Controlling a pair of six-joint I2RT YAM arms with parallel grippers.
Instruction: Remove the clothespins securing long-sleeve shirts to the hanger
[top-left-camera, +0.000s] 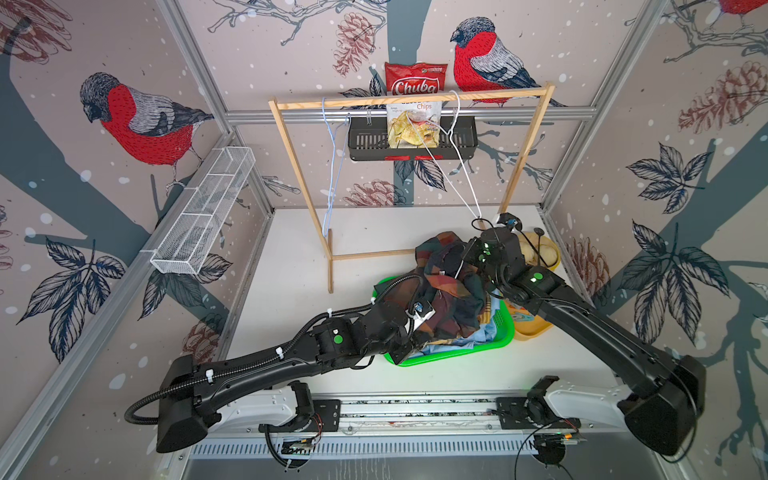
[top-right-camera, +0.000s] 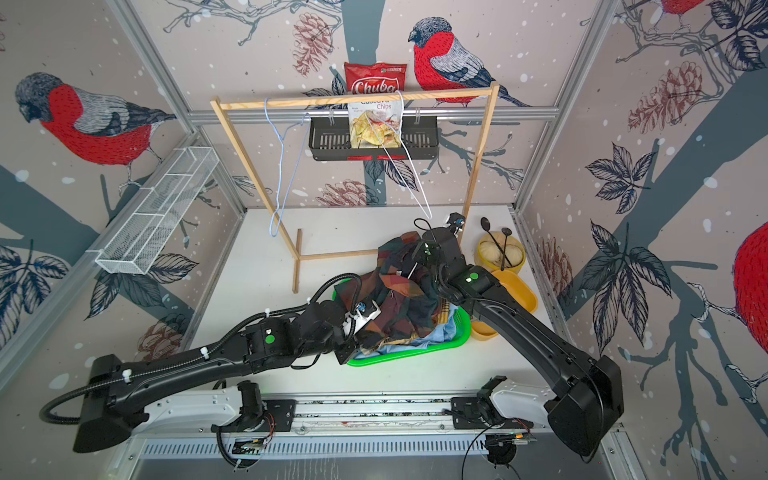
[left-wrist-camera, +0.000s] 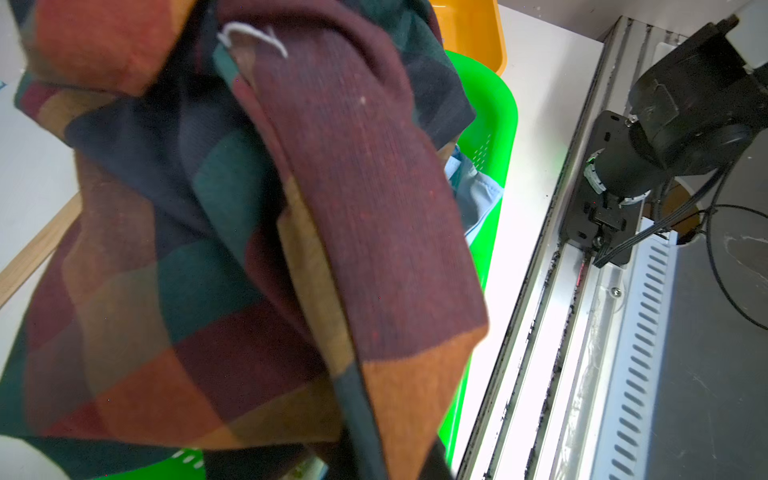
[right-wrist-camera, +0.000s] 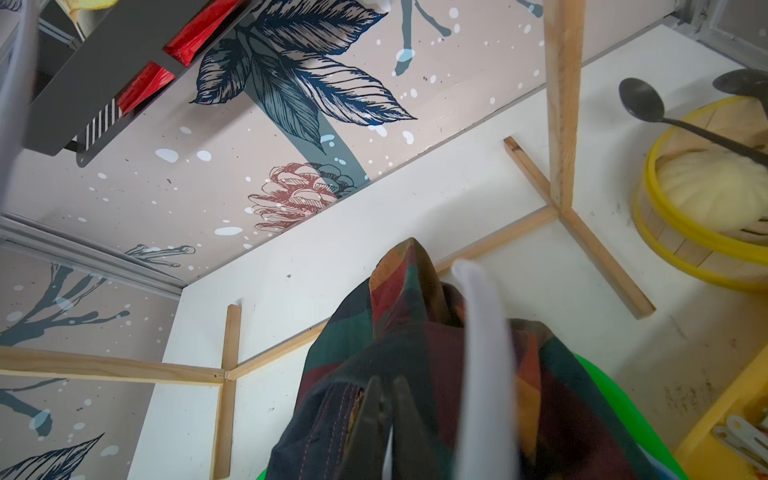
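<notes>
Plaid shirts lie heaped in a green basket. My left gripper is over the front left of the heap; in the left wrist view a maroon and orange fold covers its fingers, so its fingers are hidden. My right gripper is at the heap's back right; in the right wrist view its blurred fingers are at the shirts, with a white strip beside them. A blue hanger and a white hanger hang on the wooden rack. I can make out clothespins in the yellow container at the right.
Yellow containers with dark spoons stand right of the basket. A white wire shelf is on the left wall. The table is clear to the left. A dark shelf with a chips bag hangs behind the rack.
</notes>
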